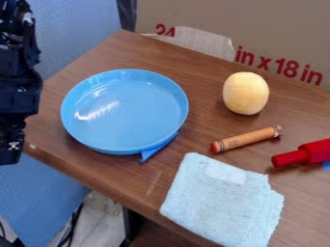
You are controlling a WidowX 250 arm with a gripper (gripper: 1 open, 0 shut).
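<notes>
The black gripper (13, 116) is at the left edge of the camera view, beside the table's left side and left of a blue plate (125, 108). It is partly out of frame and dark, so its fingers' state is unclear. On the wooden table lie a pale yellow round object (245, 93), a wooden crayon-like stick (245, 139), a red cylindrical object (299, 154) at the right edge and a folded light-blue cloth (221, 201) at the front. Something blue pokes out from under the plate's front right.
A cardboard box (258, 34) stands along the back. Bare table (194, 68) shows behind the plate and around the round object. Left of the table is a blue surface (39, 193).
</notes>
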